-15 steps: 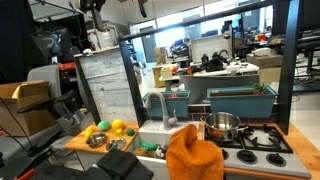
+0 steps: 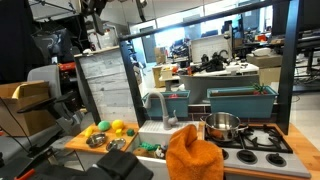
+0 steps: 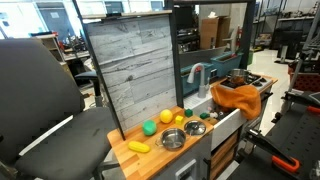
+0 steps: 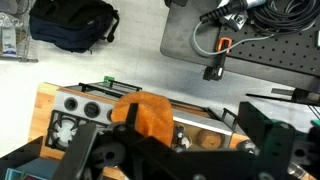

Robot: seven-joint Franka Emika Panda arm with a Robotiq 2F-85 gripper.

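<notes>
In the wrist view my gripper stands wide open, its two dark fingers far apart and nothing held between them. It hangs high over the toy kitchen. Below it, partly behind the left finger, an orange towel (image 4: 153,118) is draped over the counter's front edge. In exterior view 1 the towel (image 2: 194,156) lies crumpled between the sink and the stove (image 2: 260,155). A steel pot (image 2: 222,126) sits on the stove's back left. Toy food, including a yellow piece (image 3: 138,147), and metal bowls (image 3: 173,138) rest on the wooden counter (image 3: 150,165).
A grey faucet (image 2: 160,108) rises behind the sink. A dark frame bar (image 2: 215,17) spans above the kitchen, and a grey wood-look panel (image 3: 132,65) stands at its side. A teal box (image 2: 242,103) is on the back shelf. Cables (image 4: 285,18) lie on the black table.
At the top left of exterior view 1, the dark arm has shifted slightly. The towel, pot and toy food have not moved.
</notes>
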